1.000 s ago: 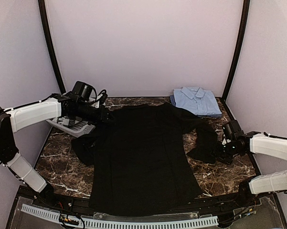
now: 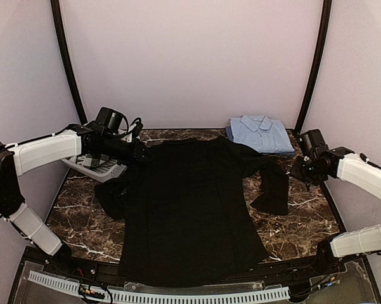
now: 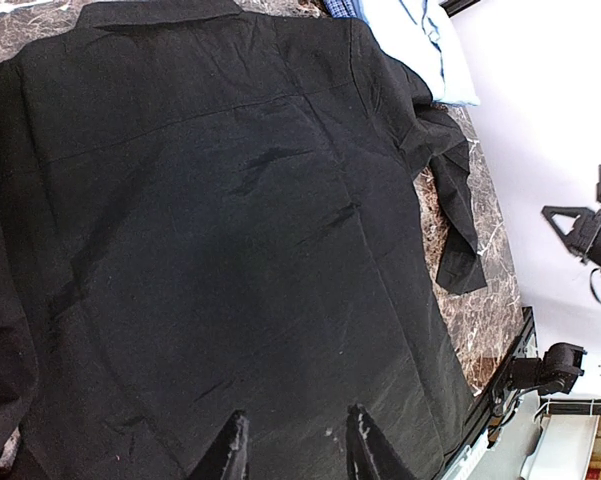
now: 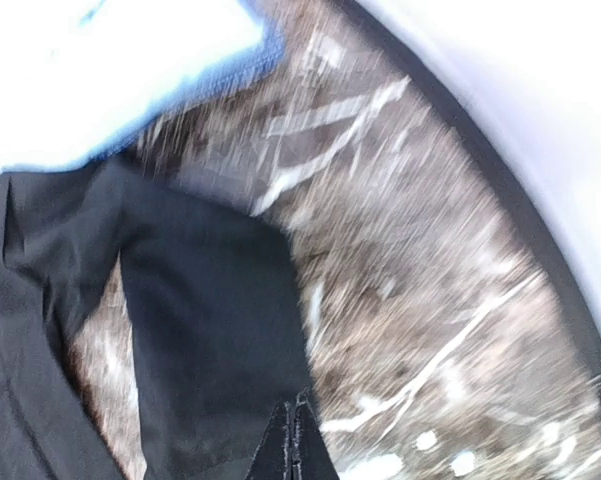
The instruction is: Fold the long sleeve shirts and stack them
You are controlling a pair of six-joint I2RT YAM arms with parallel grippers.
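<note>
Spread flat over the table is a black long sleeve shirt [image 2: 184,209], collar toward the back. Its right sleeve bends toward the front, and the right cuff [image 2: 272,206] lies loose on the marble. My right gripper [image 2: 298,173] is up and to the right of that cuff, apart from it. In the right wrist view its fingertips [image 4: 287,440] meet with no cloth between them, over the sleeve [image 4: 210,310]. My left gripper stands open above the shirt body, nothing between its fingers. The left sleeve [image 2: 111,199] is folded down at the left.
A folded light blue shirt [image 2: 260,134] rests at the back right, close to the black shirt's right shoulder. A grey basket [image 2: 98,171] sits partly under the left arm. Bare marble [image 2: 310,221] shows at the right; the shirt's hem hangs over the front edge.
The fingers of my right gripper closed at the right cuff but missed the cloth. My right gripper has moved up and toward the back, away from the cuff, which stays on the table. The left arm and the shirt body are unmoved.
</note>
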